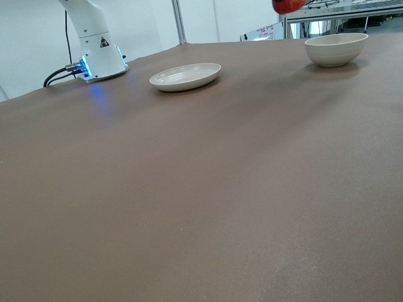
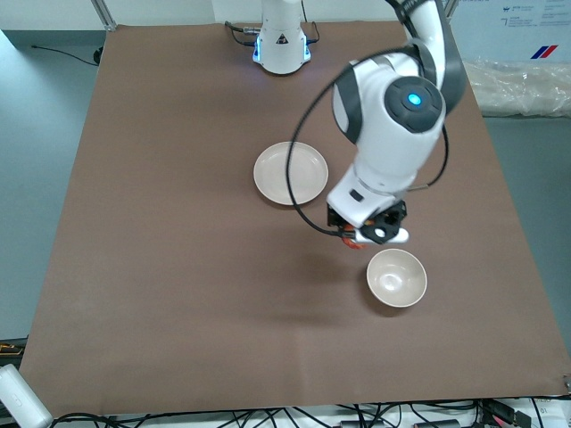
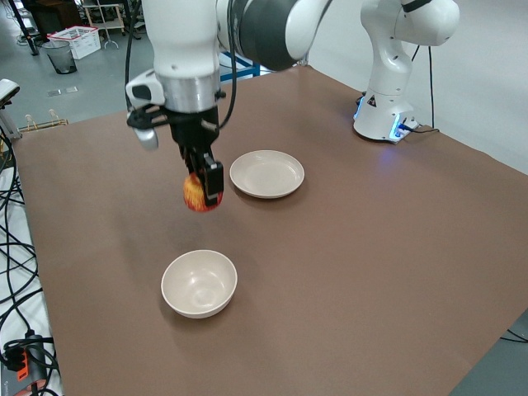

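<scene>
My gripper (image 3: 205,188) is shut on a red and yellow fruit, apparently an apple (image 3: 195,193), hanging above the table between a white plate (image 3: 266,173) and a white bowl (image 3: 199,283). In the left view the gripper (image 2: 366,229) mostly hides the apple (image 2: 351,242), with the plate (image 2: 290,173) up and left and the bowl (image 2: 396,277) just below. In the top view only the apple's bottom (image 1: 288,5) shows at the upper edge, left of and above the bowl (image 1: 335,49).
My own white arm (image 3: 382,107) with cables stands at the far side of the brown table (image 2: 178,267). Cables and equipment line the near edge beyond the table. Most of the tabletop is clear.
</scene>
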